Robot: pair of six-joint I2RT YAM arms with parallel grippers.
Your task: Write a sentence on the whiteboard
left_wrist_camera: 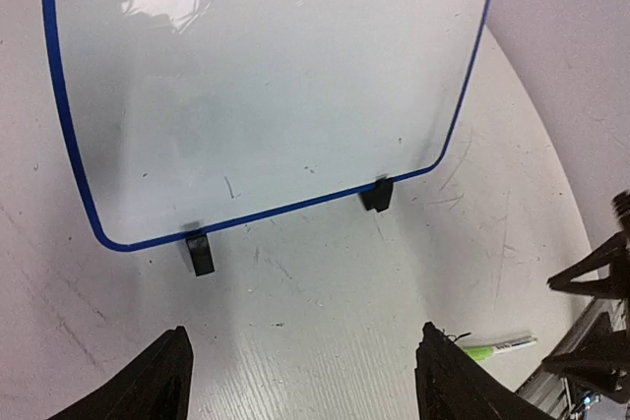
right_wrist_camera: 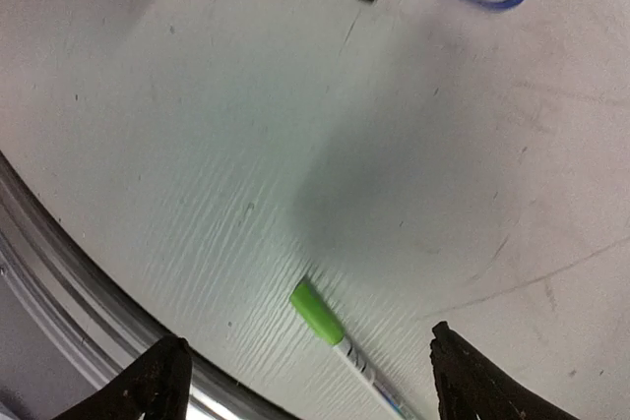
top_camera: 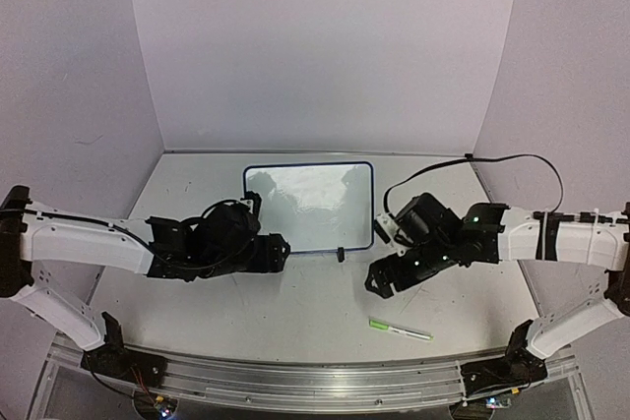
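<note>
The whiteboard [top_camera: 310,206], blank with a blue frame, lies at the middle back of the table. Its near edge carries black clips; two clips show clearly in the left wrist view. A marker [top_camera: 400,329] with a green cap lies on the table, front right of the board, cap end pointing left. My left gripper [top_camera: 283,253] is open over the board's near left corner, nothing between its fingers. Open and empty too, my right gripper [top_camera: 378,280] hangs above and behind the marker. In the right wrist view the marker's green cap [right_wrist_camera: 316,313] shows between the spread fingers.
A metal rail [top_camera: 315,378] runs along the table's front edge. Walls close off the back and both sides. The table between the board and the rail is clear apart from the marker.
</note>
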